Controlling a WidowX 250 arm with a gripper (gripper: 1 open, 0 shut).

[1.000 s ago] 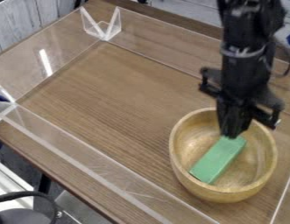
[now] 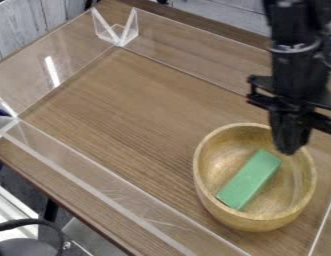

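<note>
A round tan wooden bowl (image 2: 217, 200) sits on the wooden table at the lower right, with a green rectangular block (image 2: 248, 180) lying tilted inside it. My dark gripper (image 2: 285, 136) hangs just above the bowl's back right rim, its lower tip narrow and shut, with nothing visible between its fingers.
The wooden table (image 2: 114, 110) is clear to the left and behind the bowl. Clear plastic edging runs along its left side, with a clear bracket (image 2: 116, 32) at the back left. A black cable lies at the bottom left.
The arm has moved to the right from where it was about a second ago. The bowl and green block look unmoved.
</note>
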